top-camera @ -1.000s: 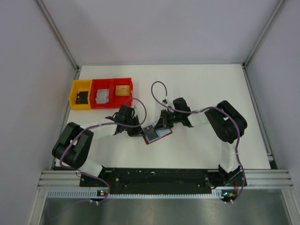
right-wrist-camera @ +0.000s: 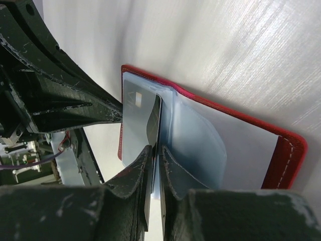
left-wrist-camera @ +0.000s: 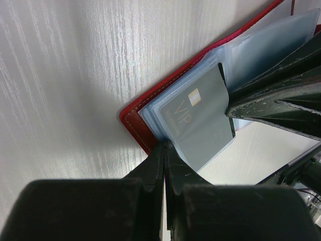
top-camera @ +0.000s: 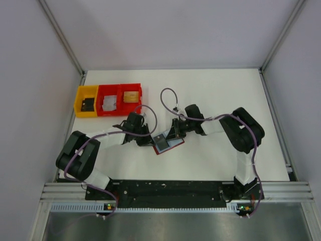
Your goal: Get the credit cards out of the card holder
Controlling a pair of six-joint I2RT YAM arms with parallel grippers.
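The open card holder [top-camera: 176, 142], red-edged with clear plastic sleeves, lies on the table between both arms. In one sleeve sits a grey VIP card [left-wrist-camera: 194, 111]; a black strip of it shows at the sleeve's mouth. My left gripper is shut on the holder's outer edge, its tips hiding the spot where they pinch. From the other side, my right gripper reaches in at the sleeve's mouth. Its fingers are shut with the card's thin edge running down between them, and the card bows slightly there.
At the back left stand a yellow bin [top-camera: 78, 104] and two red bins [top-camera: 119, 106] with small items inside. White table [top-camera: 213, 88] lies clear behind and to the right of the holder.
The left arm and the holder look unmoved.
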